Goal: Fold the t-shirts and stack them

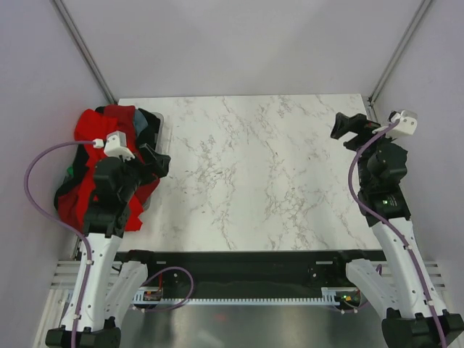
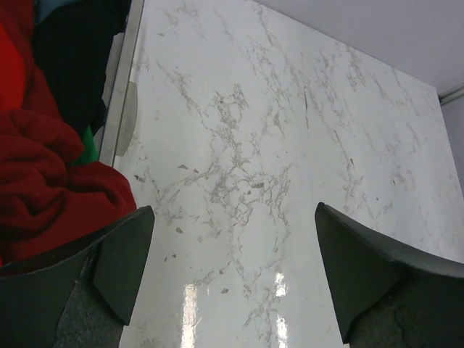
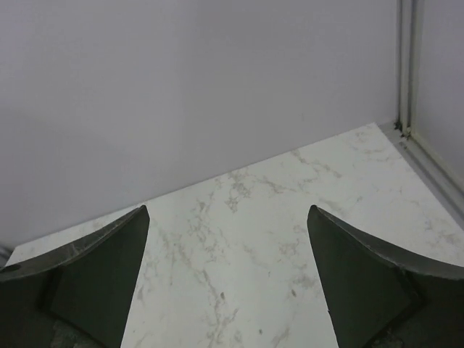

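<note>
A heap of shirts [image 1: 87, 188], red, dark, blue-grey and some green, lies in a tray at the table's left end, partly under my left arm. In the left wrist view the red cloth [image 2: 51, 188] and dark cloth [image 2: 72, 65] fill the left side. My left gripper is open above the table at the tray's right edge, nothing between its fingers. My right gripper stands open and empty over the table's far right part.
The white marble table [image 1: 246, 167] is bare across its middle and right. Walls [image 1: 246, 43] rise behind it and on both sides, close to the arms.
</note>
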